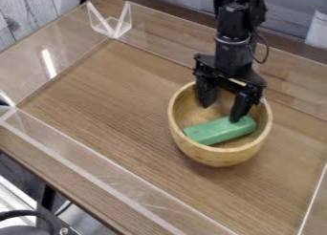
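Observation:
A round wooden bowl (220, 155) sits on the wooden table at the right of centre. A green block (217, 129) lies inside it on the bowl's floor. My black gripper (228, 96) hangs over the bowl's back part from above, its fingers spread open, reaching down to about rim height behind the green block. Nothing shows held between the fingers.
A clear plastic V-shaped object (111, 19) stands at the back left of the table. A white post or panel (316, 29) is at the top right. The left and front of the table (102, 105) are clear.

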